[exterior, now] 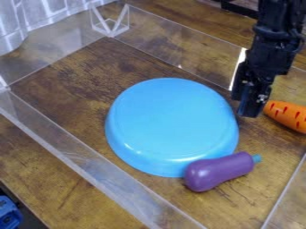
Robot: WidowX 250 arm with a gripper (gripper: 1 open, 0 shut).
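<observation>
A black gripper (pixel 253 89) hangs at the upper right, low over the wooden board, just behind and right of an upturned blue bowl (pixel 170 122). An orange carrot (pixel 284 116) lies at the right edge, close beside the gripper. A purple eggplant (pixel 217 173) lies at the front right, by the bowl's rim. The gripper's fingertips are dark and small, so I cannot tell whether it is open or shut.
Clear low walls (pixel 60 143) border the wooden surface. The left part of the board (pixel 84 80) is bare. A blue object (pixel 9 216) sits outside at the lower left corner.
</observation>
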